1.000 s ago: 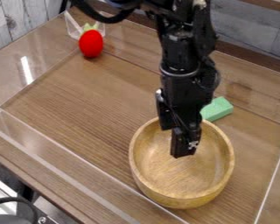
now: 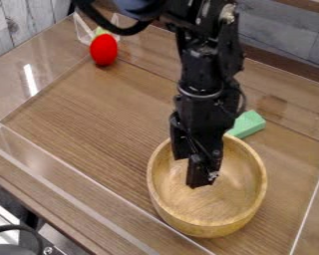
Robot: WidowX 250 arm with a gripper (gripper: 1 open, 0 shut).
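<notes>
My black gripper (image 2: 194, 163) hangs over the tan round bowl (image 2: 209, 207) in the lower right, its fingertips at the bowl's back-left interior. Whether it is open or shut, or holds anything, is hard to make out against the dark body. A green block (image 2: 249, 124) lies behind the bowl to the right, partly hidden by the arm.
A red egg-shaped object (image 2: 104, 50) stands at the far upper left beside a pale item near the wall. The wooden table (image 2: 83, 129) is clear on the left. A black cable curves at the lower-left corner.
The gripper has shifted slightly left over the bowl. The bowl and other objects look unmoved.
</notes>
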